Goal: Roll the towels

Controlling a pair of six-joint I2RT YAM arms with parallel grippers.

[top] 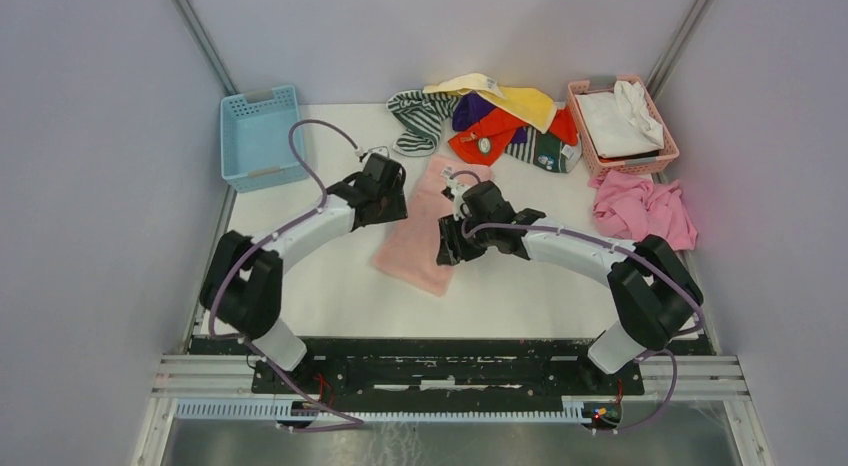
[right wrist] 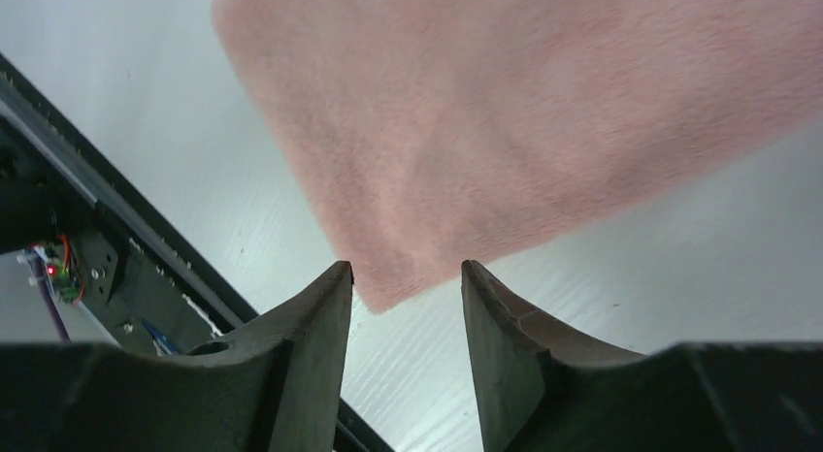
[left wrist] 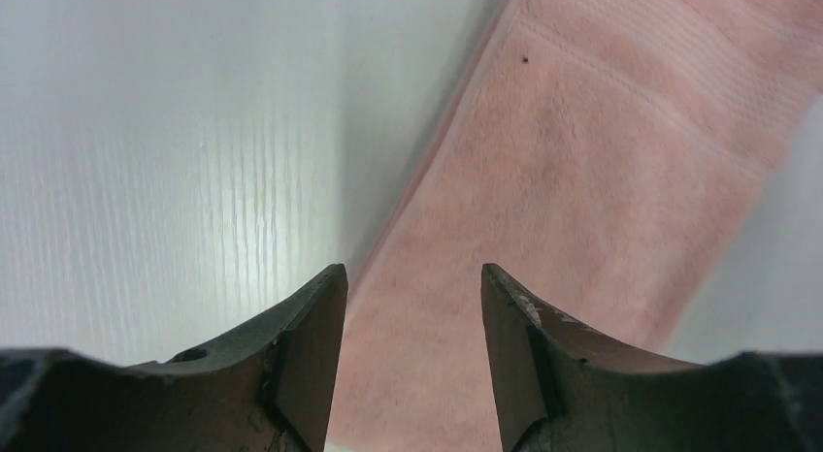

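A pale pink towel lies folded into a long strip, slanting across the middle of the table from the far right to the near left. My left gripper is over its left long edge; in the left wrist view the fingers stand apart with only towel surface and edge beyond them. The right gripper hovers near the lower right edge. A near corner of the pink towel shows beyond the gap between the parted right fingers. Neither gripper has cloth pinched between its fingers.
An empty blue basket stands at the back left. Heaped cloths lie at the back, close to the towel's far end. A pink basket holding white cloth and a bright pink cloth occupy the right. The front table is clear.
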